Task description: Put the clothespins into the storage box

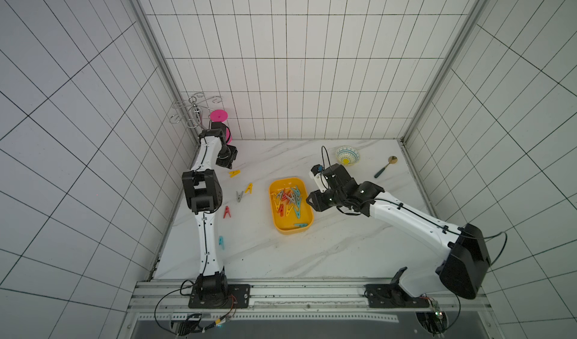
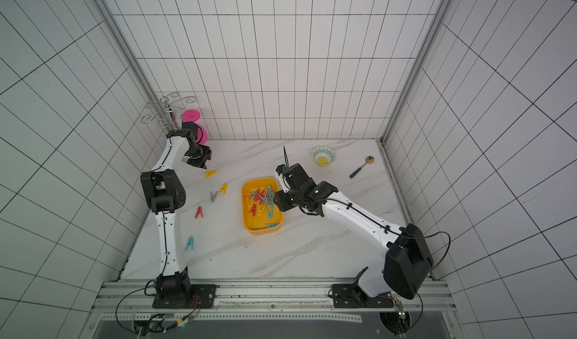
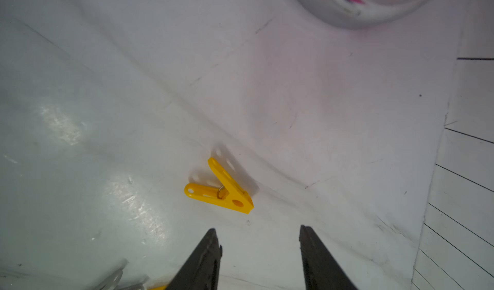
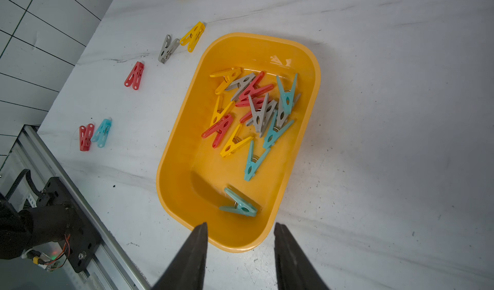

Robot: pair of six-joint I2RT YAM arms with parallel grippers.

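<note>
My left gripper is open above the table near the back left, nothing between its fingers. In the left wrist view a yellow clothespin lies flat just ahead and left of the fingertips. The orange storage box holds several clothespins in red, yellow, grey and blue. Over the box's near rim hangs my open, empty right gripper. Left of the box on the table lie another yellow clothespin, a grey one, a red one, a second red one and a blue one.
A pink stand and a metal scroll rack occupy the back left corner, close to my left arm. Toward the back right sit a patterned bowl and a spoon. Table right of the box is clear.
</note>
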